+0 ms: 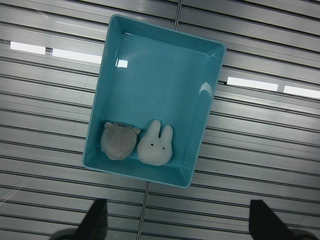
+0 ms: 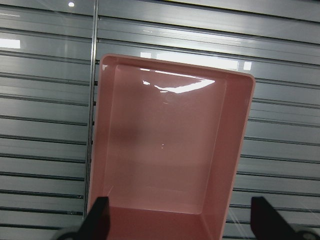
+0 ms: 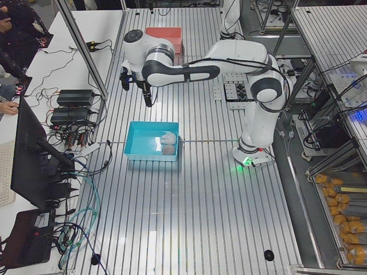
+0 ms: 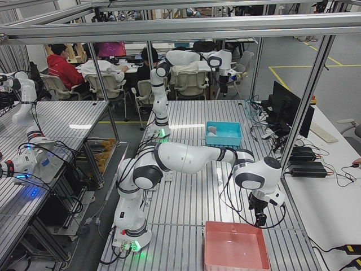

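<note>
A blue bin holds two soft toys at one end: a grey animal and a white rabbit. My left gripper hangs above and beside this bin, its fingers spread wide with nothing between them. A pink bin, empty, lies beneath my right gripper, whose fingers also stand wide apart and empty.
Both bins rest on a slotted metal table with free room around them. Monitors, black power units and cables line one side; the arm bases and metal frame posts stand along the edges.
</note>
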